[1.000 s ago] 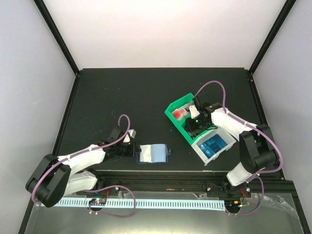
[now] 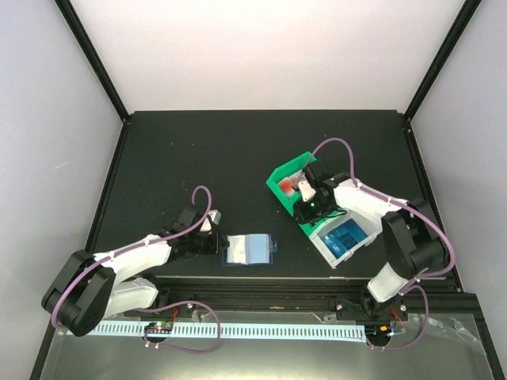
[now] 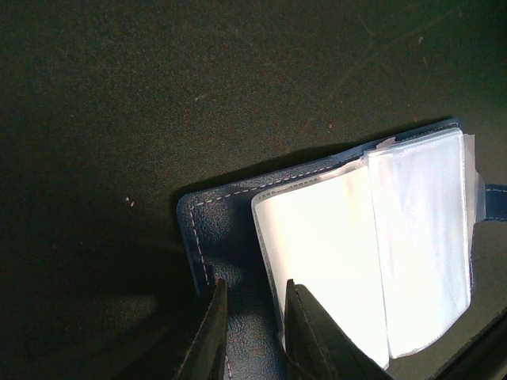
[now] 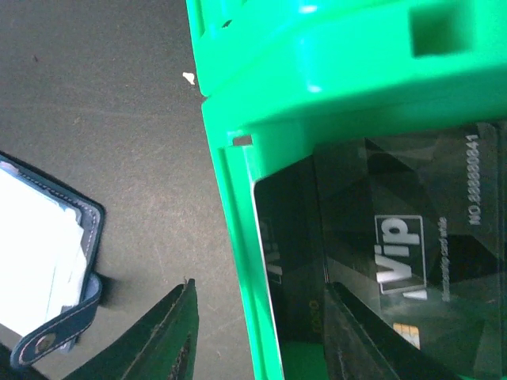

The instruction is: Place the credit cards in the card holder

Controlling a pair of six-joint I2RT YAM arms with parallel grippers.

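Note:
The navy card holder [image 2: 248,249] lies open on the table, its clear sleeves [image 3: 325,245] spread to the right. My left gripper is shut on its left cover, with navy leather showing between the fingers. Black "vip" cards [image 4: 412,237] rest in the green box [image 4: 261,317]; one dark card [image 4: 289,245] leans along the box's near wall. Above that wall my right gripper stands open with nothing held. One of its fingers [image 4: 184,328] is outside the wall and the other over the dark card.
A white and blue tray [image 2: 344,237] sits against the green box at the right. Red and white cards [image 2: 290,184] occupy the box's far compartment. Bare black table [image 2: 206,150] stretches behind the holder and left of the box.
My right gripper has shifted a little left over the green box, covering more of its near side. The left arm and the card holder have stayed still.

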